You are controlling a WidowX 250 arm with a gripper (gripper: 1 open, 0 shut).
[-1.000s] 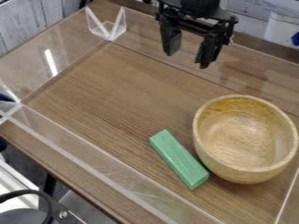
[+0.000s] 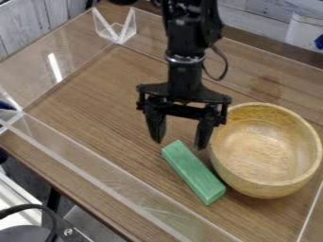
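My black gripper (image 2: 187, 123) hangs in the middle of the camera view, open, its two fingers pointing down over the wooden tabletop, just above and left of a green oblong block (image 2: 194, 174). A large tan bowl (image 2: 263, 156) sits to the right, close beside the gripper and the block. The bowl looks empty. The block lies flat at a slant near the front of the table.
A clear container (image 2: 115, 25) stands at the back left. Clear panels run along the front left edge of the table (image 2: 89, 85). The left and middle of the tabletop are free.
My gripper has come forward and down from the back of the table to above the green block and beside the bowl. Block and bowl have stayed put.
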